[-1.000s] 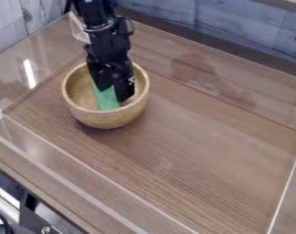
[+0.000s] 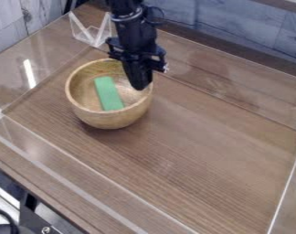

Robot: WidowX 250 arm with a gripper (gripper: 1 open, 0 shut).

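A light wooden bowl [image 2: 126, 114] sits on the wooden table toward the left of the view. A green rectangular block [image 2: 107, 93] lies inside it, leaning toward the bowl's left side. My black gripper [image 2: 142, 75] hangs over the back right part of the bowl, to the right of the block; it looks shut, and I see nothing between its fingers, though they are small and dark here.
The wooden table [image 2: 212, 155] is clear to the right and front of the bowl. A panelled wall [image 2: 254, 41] runs along the back. White wire-like pieces stand at the back left and left edge. Dark cables show at the lower left corner.
The gripper has risen and moved right, away from the green block, which is now uncovered inside the bowl.
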